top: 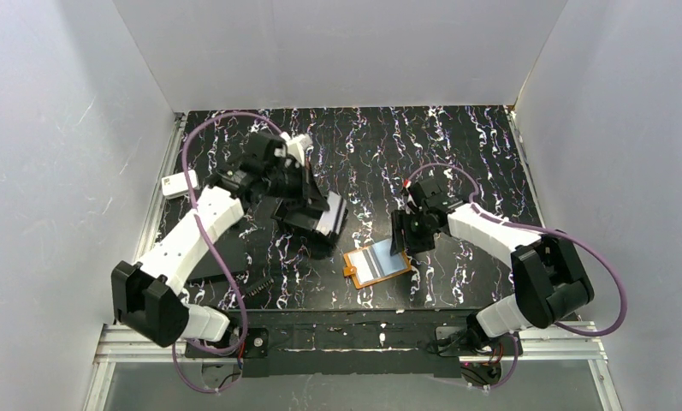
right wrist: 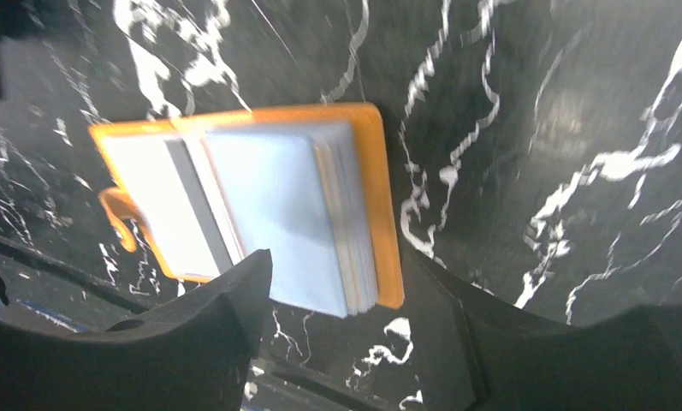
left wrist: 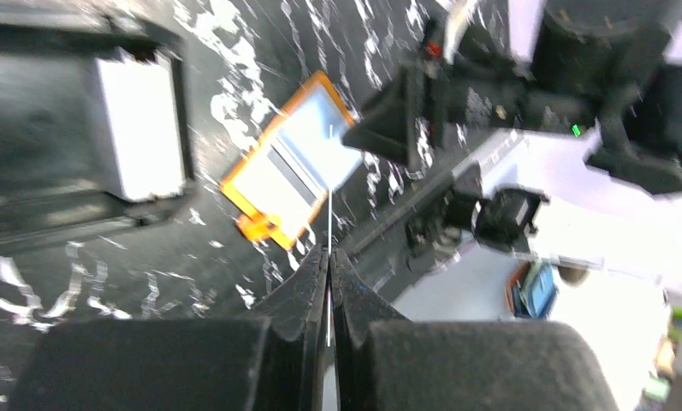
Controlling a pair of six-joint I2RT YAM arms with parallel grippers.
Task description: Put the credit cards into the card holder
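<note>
The orange card holder [top: 351, 271] lies open on the dark marbled table, with pale sleeves; its thick stack of sleeve edges [right wrist: 346, 218] shows in the right wrist view. My left gripper is shut on a thin card [left wrist: 330, 163], seen edge-on as a pale line. It hangs above the black box [top: 296, 218], which holds white cards [left wrist: 140, 128]. Over the right end of the card holder, my right gripper stands open, one finger [right wrist: 250, 287] on each side of the sleeve stack, with nothing visibly gripped.
A white block [top: 178, 184] sits at the table's left edge, and a flat black panel [top: 219, 257] lies on the left below the left arm. The table's back and right areas are clear.
</note>
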